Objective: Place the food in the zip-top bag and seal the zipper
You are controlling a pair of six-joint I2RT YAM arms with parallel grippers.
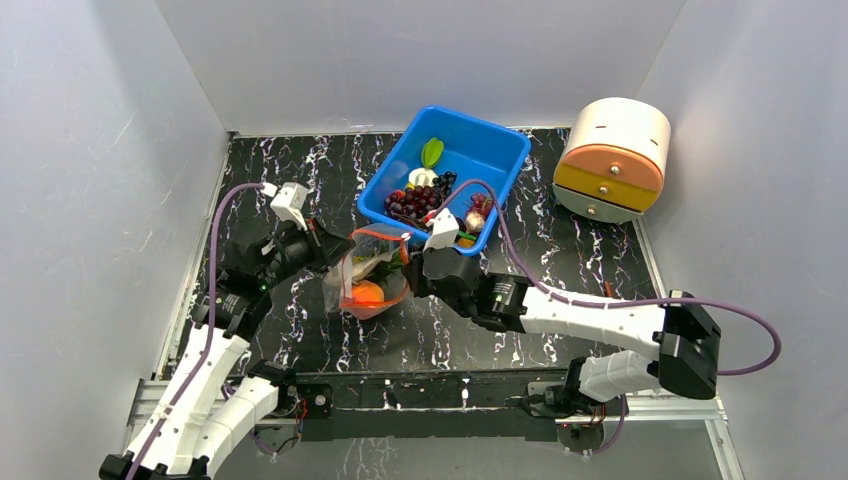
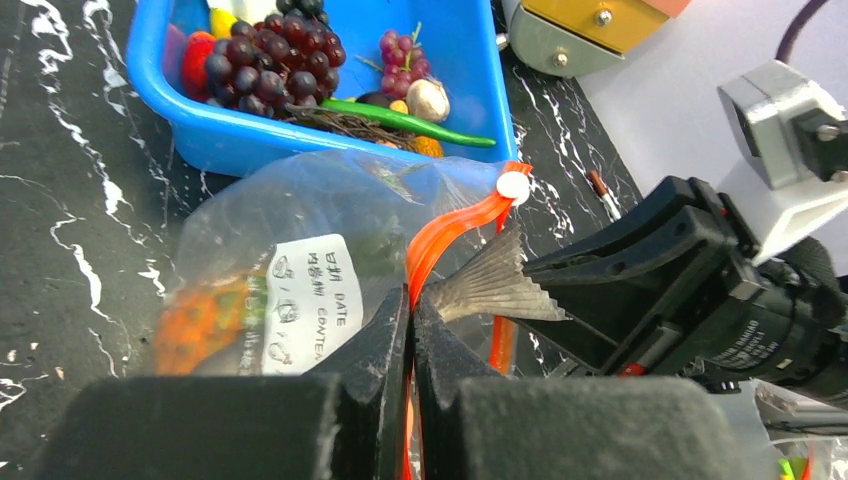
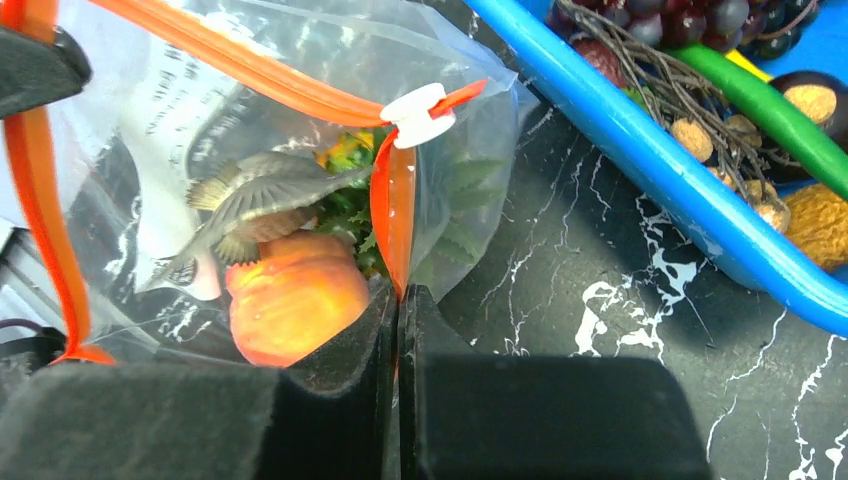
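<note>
The clear zip top bag point(image 1: 383, 305) stands between my grippers, its orange-edged mouth spread open. Inside are a peach point(image 3: 300, 300), a grey fish point(image 3: 262, 205) and some green leafy food point(image 3: 350, 215). My left gripper is shut with the orange zipper strip point(image 2: 450, 228) running between its fingers. On the opposite side of the mouth, my right gripper is shut on the orange strip just below the white slider point(image 3: 418, 115). The fish's tail point(image 2: 490, 280) sticks up at the mouth, close to the right gripper's fingers in the left wrist view.
Right behind the bag is a blue bin point(image 1: 512, 160) with grapes point(image 1: 412, 202), a green pepper point(image 2: 420, 125) and other food. A small drawer cabinet point(image 1: 612, 155) stands at the back right. Dark marble tabletop is free in front of the bin's right side.
</note>
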